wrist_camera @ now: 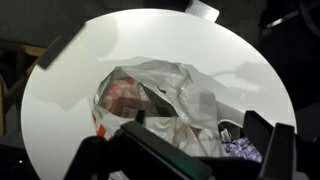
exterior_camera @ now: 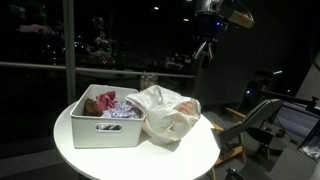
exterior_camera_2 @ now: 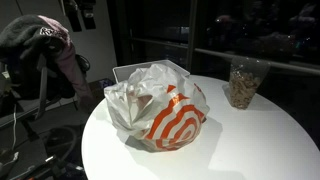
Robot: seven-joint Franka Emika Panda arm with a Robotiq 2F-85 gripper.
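My gripper (exterior_camera: 203, 50) hangs well above the round white table, over its right side in exterior view 1. In the wrist view its dark fingers stand apart at the bottom, open, with nothing visibly held. Below it lies a crumpled white plastic bag (exterior_camera: 168, 113) with an orange-red pattern (exterior_camera_2: 180, 122). From above, the bag's mouth looks partly open, with something reddish (wrist_camera: 125, 98) showing there. Beside the bag stands a light grey bin (exterior_camera: 106, 130) holding a red cloth (exterior_camera: 122, 100), a brown item (exterior_camera: 95, 106) and a patterned cloth (exterior_camera: 122, 111).
A clear container of brown pieces (exterior_camera_2: 243, 82) stands near the table's far edge. Bare tabletop (exterior_camera_2: 250, 135) lies around the bag. Chairs (exterior_camera: 245, 125) stand beyond the table, and dark windows rise behind it.
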